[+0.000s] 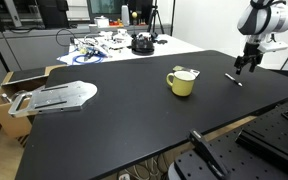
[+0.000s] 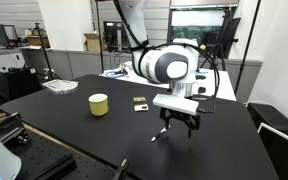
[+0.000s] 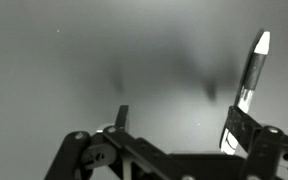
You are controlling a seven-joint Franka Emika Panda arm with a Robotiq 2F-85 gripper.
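Observation:
A slim white-and-dark pen or marker (image 3: 252,75) lies on the black table, on the right side of the wrist view, its lower part partly hidden by the right finger (image 3: 238,123). My gripper stands open, with only bare table visible between its fingers. In exterior view 2, the gripper (image 2: 180,121) hangs pointing down, low over the table, and the marker (image 2: 160,134) lies beside it on the left. From exterior view 1, the marker (image 1: 233,82) shows near the table's right end, just left of the gripper (image 1: 246,69).
A yellow mug (image 1: 181,84) stands left of the arm, with small flat items (image 2: 140,104) between them. Farther off lies a pale tray-like plate (image 1: 56,97). Cables and tools clutter the back (image 1: 109,40). Much of the black tabletop (image 1: 109,120) is clear.

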